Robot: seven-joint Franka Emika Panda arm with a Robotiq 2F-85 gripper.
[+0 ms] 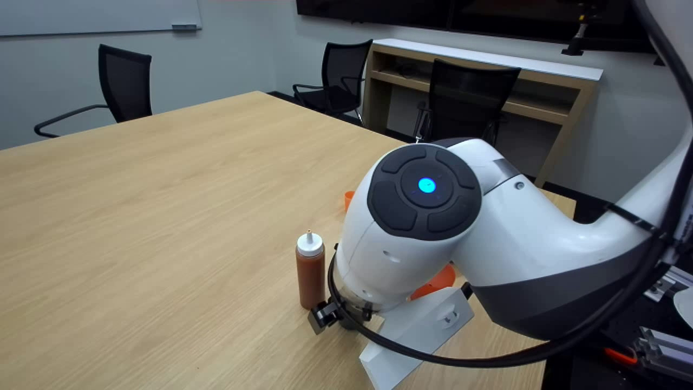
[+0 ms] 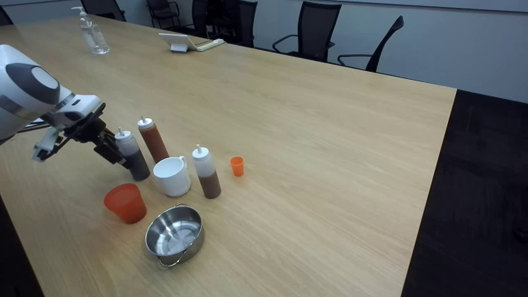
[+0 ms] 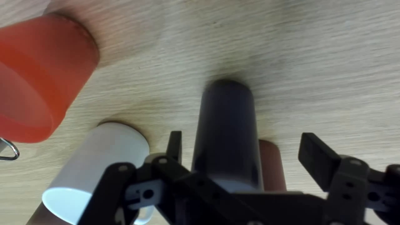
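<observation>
My gripper stands open around a squeeze bottle with dark contents (image 3: 228,131), one finger on either side and a gap visible on both sides in the wrist view. The same dark bottle (image 2: 137,164) is upright on the table in exterior view 2, its white cap clear of my gripper (image 2: 119,156). Just behind it stands a red-brown squeeze bottle (image 2: 154,143), partly hidden by the dark one in the wrist view. In exterior view 1 this red-brown bottle (image 1: 311,276) is just left of my arm, which hides most of the dark bottle.
Close by are a white mug (image 2: 173,178), a half-full brown squeeze bottle (image 2: 208,174), a red cup (image 2: 128,203), a steel pot (image 2: 175,235) and a small orange cup (image 2: 237,166). The table's right side (image 2: 336,173) is bare.
</observation>
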